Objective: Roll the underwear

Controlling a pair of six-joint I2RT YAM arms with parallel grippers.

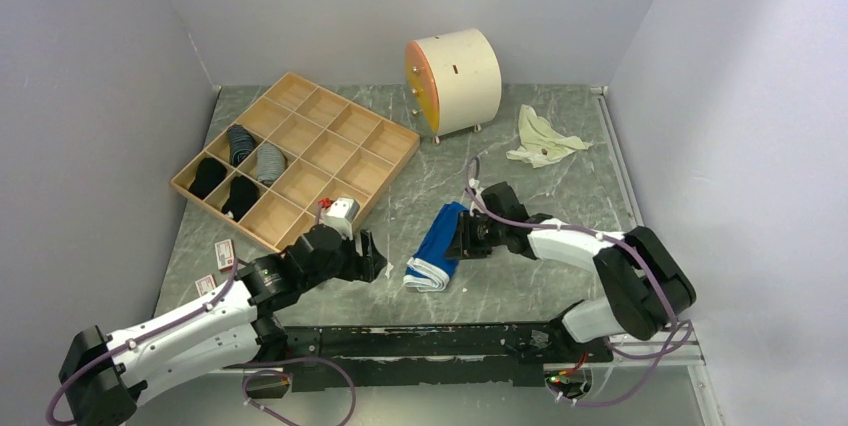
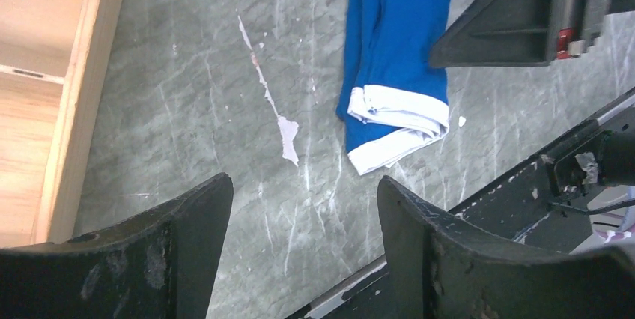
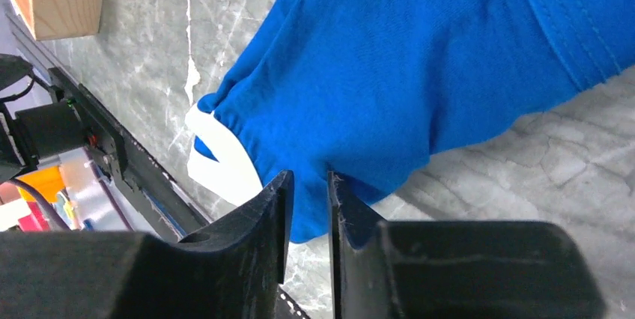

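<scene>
The blue underwear [image 1: 436, 236] lies folded into a narrow strip on the grey table, its white band [image 1: 427, 275] at the near end. In the left wrist view that white band [image 2: 397, 124] shows a loose fold. My left gripper stands open to the left of the band, with bare table between its fingers. Over the underwear's right side, my right gripper is open by a narrow gap. Blue cloth [image 3: 344, 79] shows beyond and between its tips; whether they touch it I cannot tell.
A wooden divided box [image 1: 330, 153] with rolled dark and grey items in several compartments stands at the back left. Behind are a cream drum-shaped cabinet [image 1: 460, 81] and a pale yellow cloth [image 1: 546, 139]. Small boxes [image 1: 224, 254] lie at the left.
</scene>
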